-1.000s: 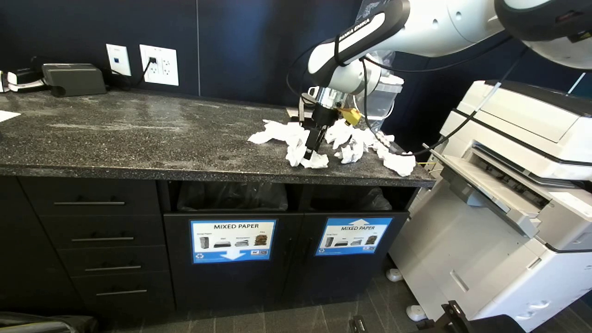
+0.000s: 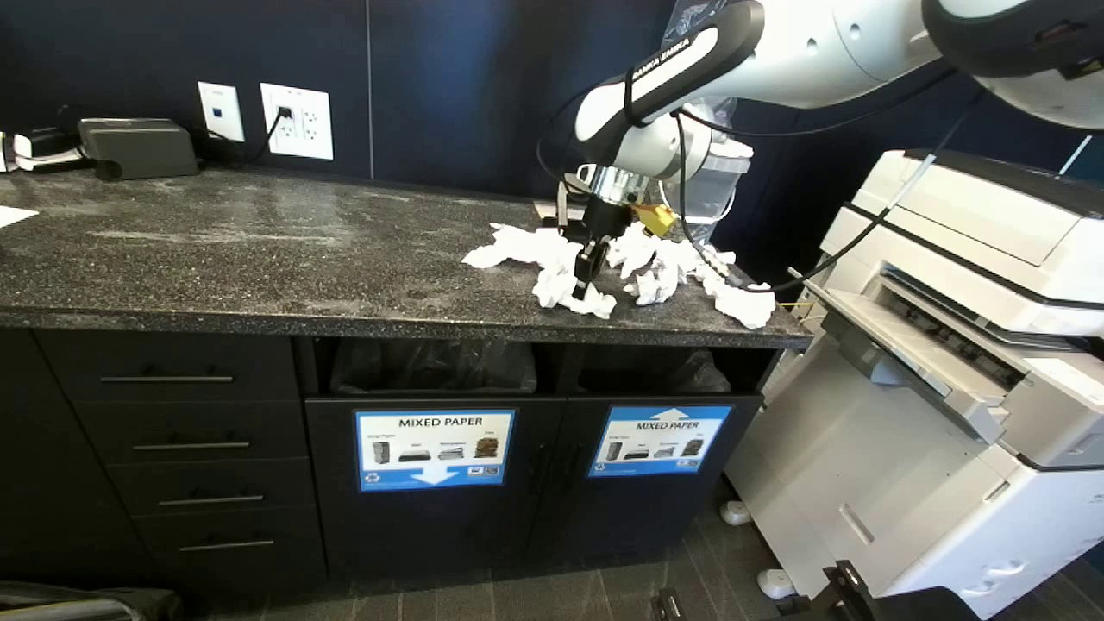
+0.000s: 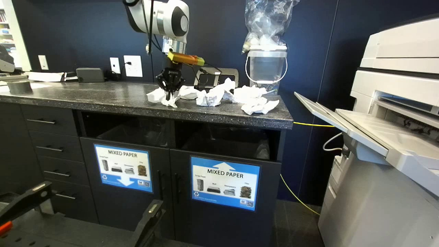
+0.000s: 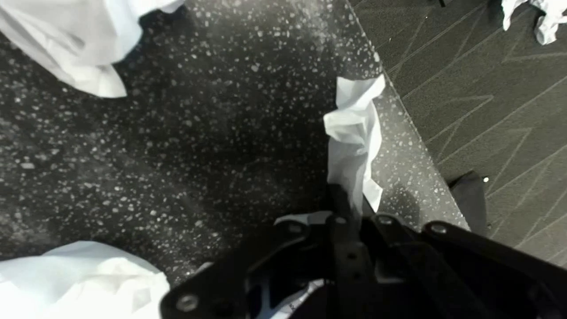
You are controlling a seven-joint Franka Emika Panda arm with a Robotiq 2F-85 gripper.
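Observation:
In the wrist view my gripper is shut on a crumpled white paper [image 4: 353, 133], which is squeezed narrow between the fingers and sticks out past them over the counter's front edge strip. The same paper [image 2: 592, 302] shows at the fingertips in exterior view 1, low at the countertop; whether it still touches the surface I cannot tell. Exterior view 2 has the gripper [image 3: 167, 95] pointing down among white scraps. Part of the held paper is hidden behind the dark fingers.
Several other crumpled papers [image 3: 212, 95] lie along the counter [image 2: 259, 248] to the right, one [image 2: 745, 304] close to its right end. A lidded clear bucket [image 3: 267, 68] stands behind them. Open bin slots [image 2: 435, 367] sit below the counter edge. Counter space to the left is clear.
The fingers have come together on the paper. The arm has barely moved.

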